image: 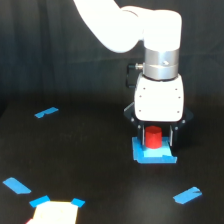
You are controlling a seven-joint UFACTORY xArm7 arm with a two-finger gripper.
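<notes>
A small red object stands on a pale blue-white square edged with blue tape, right of the middle. Directly above it, the white arm reaches down with its gripper. The dark fingers straddle the red object, one on each side. A gap shows on the right between finger and object, so the gripper looks open. The white gripper body is just above the top of the object.
A pale square with blue tape at its corners lies at the bottom left, cut by the frame edge. Strips of blue tape mark the black table elsewhere. The table's middle is clear.
</notes>
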